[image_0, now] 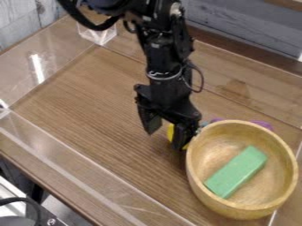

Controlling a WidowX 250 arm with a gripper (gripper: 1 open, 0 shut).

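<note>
My black gripper (167,125) hangs over the wooden table (71,115) at a yellow object (175,132), which is mostly hidden behind its fingers. Whether the fingers are shut on it cannot be made out. A tan bowl (266,194) sits at the right with a green block (235,172) in it. A purple object (259,124) is partly visible behind the bowl.
The left and front-left of the table are clear. A clear container (97,29) stands at the back left. A wall runs along the back right.
</note>
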